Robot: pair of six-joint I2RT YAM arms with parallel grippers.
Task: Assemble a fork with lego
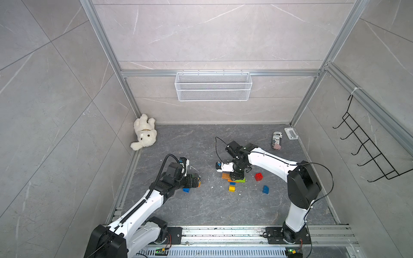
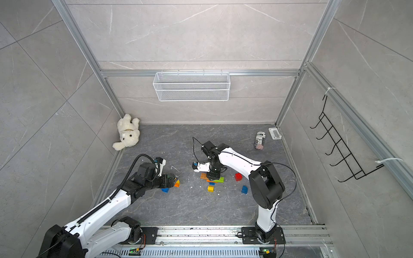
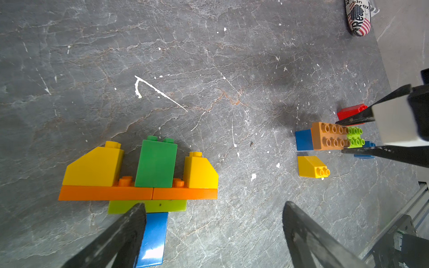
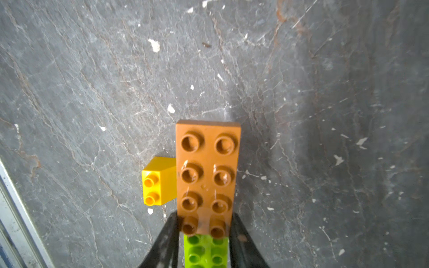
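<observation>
In the left wrist view, two orange bricks [image 3: 105, 193] lie end to end with a green brick [image 3: 155, 163] on top, flanked by two yellow sloped bricks [image 3: 94, 166]. Under them are a light green brick [image 3: 178, 205] and a blue brick [image 3: 153, 236]. My left gripper is open at the near side of this assembly, nothing held between its fingers. My right gripper is shut on an orange brick [image 4: 206, 167], studs facing the camera. A lime green brick [image 4: 205, 252] shows beneath and behind that brick; whether they are joined I cannot tell.
Close to the right gripper lie a blue brick [image 3: 304, 139] and a yellow sloped brick [image 4: 163, 181]. Farther right are a red brick [image 1: 258, 176] and another blue brick [image 1: 265, 189]. Floor between the arms has loose red, blue and yellow bricks on it. A plush bear [image 1: 145, 131] and a can [image 1: 277, 140] sit far back.
</observation>
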